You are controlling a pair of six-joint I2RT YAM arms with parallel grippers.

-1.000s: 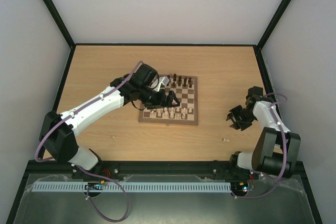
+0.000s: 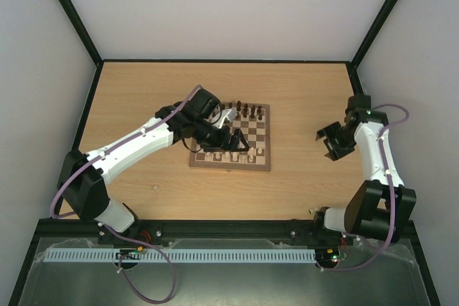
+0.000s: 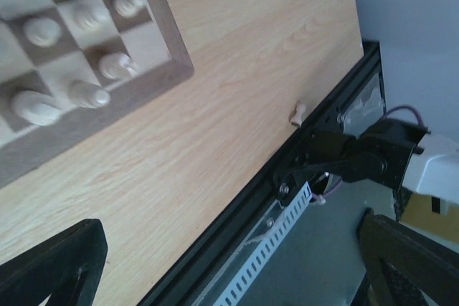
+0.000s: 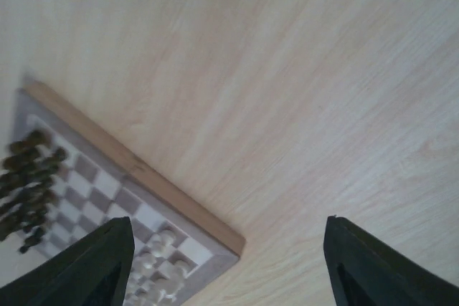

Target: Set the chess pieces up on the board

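Note:
The chessboard [image 2: 262,137] lies mid-table, with dark pieces [image 2: 252,111] along its far side and light pieces [image 2: 251,155] on its near side. Those near rows also show as pale pieces [image 3: 119,66] in the left wrist view. One light piece [image 3: 297,114] lies off the board by the table's front edge, seen in the top view just left of the right arm's base. My left gripper [image 2: 242,141] hangs over the board, open and empty. To the right, well away from the board, my right gripper [image 2: 324,145] has its fingers [image 4: 100,266] apart with nothing between them.
Bare wood [image 2: 305,105] separates the board from the right arm. The left arm [image 2: 140,147] crosses the table's left side and hides part of the board. A black rail [image 2: 229,227] runs along the front edge.
My right arm has swung away from the front edge, toward the back. The loose light piece lies nearer the front edge than before. My left gripper has shifted only slightly.

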